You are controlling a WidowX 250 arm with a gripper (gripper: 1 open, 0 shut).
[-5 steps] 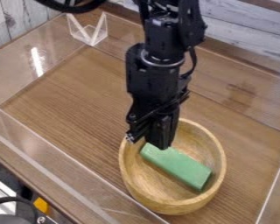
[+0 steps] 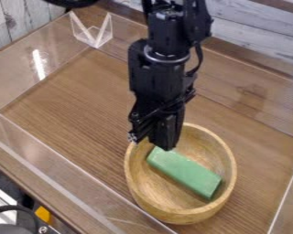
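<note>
The black gripper [image 2: 150, 136] hangs above the rear left rim of a round wooden bowl [image 2: 216, 203], its fingers shut with nothing visible between them. A green rectangular block [image 2: 186, 172] lies slantwise inside the bowl. The arm hides part of the bowl's back rim.
Wooden table [image 2: 63, 110] with clear room to the left and right of the bowl. A clear plastic V-shaped piece [image 2: 89, 27] stands at the back left. Clear side panels edge the table, and white planks form the back wall.
The gripper has risen slightly; the bowl and green block look unmoved.
</note>
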